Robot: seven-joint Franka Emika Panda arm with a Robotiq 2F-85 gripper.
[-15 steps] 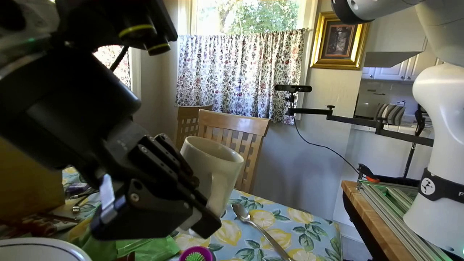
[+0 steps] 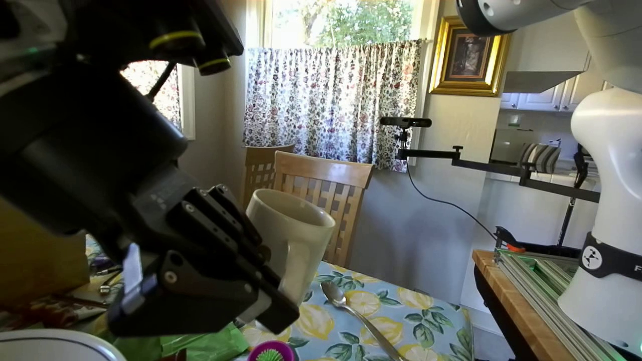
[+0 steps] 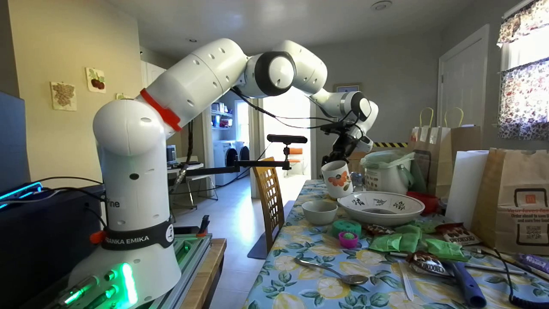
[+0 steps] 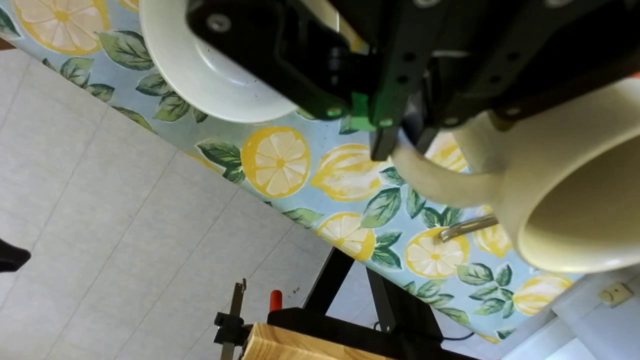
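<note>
A cream mug hangs tilted above the table, its opening facing up in exterior view 1. My gripper is shut on the mug's handle, with the mug body to the right in the wrist view. Exterior view 2 shows an orange flower on the side of the mug, beyond the bowls. Whether its base clears the table there is hard to judge. The far side of the grip is hidden by the dark fingers.
A small white bowl and a wide patterned bowl stand near the mug. A spoon, a pink cup and green packets lie nearer. Paper bags and a bin line the right side.
In exterior view 1 my gripper and the mug have shifted slightly left, the gripper also a little lower. The mug stays held, and objects on the table look unmoved.
</note>
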